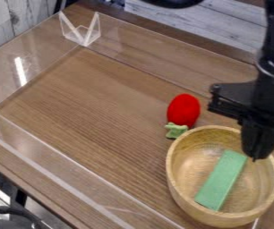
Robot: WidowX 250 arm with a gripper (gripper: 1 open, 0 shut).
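Note:
My black gripper (257,134) hangs at the right, above the back right of a tan bowl (185,169); whether anything is between its fingers is hard to see, and it looks shut. A green rectangular block (221,179) lies in the bowl. A red round object (184,110) and a small green piece (175,131) sit on the table just behind the bowl.
The wooden table (80,107) is clear across the middle and left. A clear, V-shaped plastic holder (81,27) stands at the back left. Dark cables lie off the table at the lower left.

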